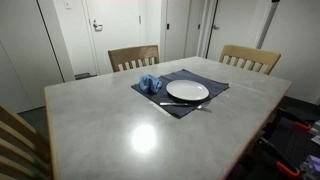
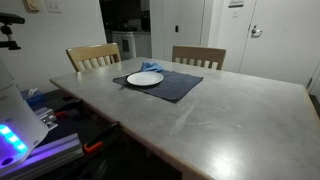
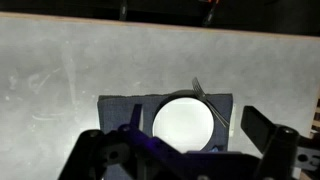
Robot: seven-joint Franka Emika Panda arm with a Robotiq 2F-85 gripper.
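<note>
A white round plate (image 1: 187, 90) rests on a dark blue-grey placemat (image 1: 178, 109) on the table. Crumpled blue cloth (image 1: 149, 84) lies on the mat, to the left of the plate in exterior view 1. Silver cutlery lies along the plate's near side there; from the wrist, a fork (image 3: 207, 101) shows by the plate (image 3: 183, 124). My gripper is open, its dark fingers spread wide in the wrist view with nothing held between them. It looks down from well above the mat, and its body hides the mat's lower part.
The light grey table (image 1: 95, 123) is bare around the mat, with much free room at its left in exterior view 1. Wooden chairs stand around it, including one at the far side (image 2: 199, 60). Part of the arm base (image 2: 20, 130) shows beside the table.
</note>
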